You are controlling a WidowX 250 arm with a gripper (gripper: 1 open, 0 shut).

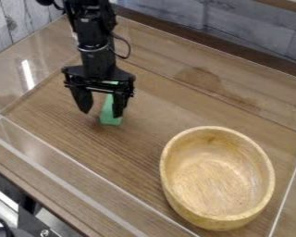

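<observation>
A black robot gripper [99, 91] hangs low over a green object [111, 115] on the wooden table, its two fingers apart on either side of the object's upper part. Whether the fingers touch it cannot be seen clearly; the green piece is partly hidden behind the gripper.
A round tan bowl [216, 176] sits at the front right of the table. The back right and middle of the table are clear. Grey walls border the table at the back.
</observation>
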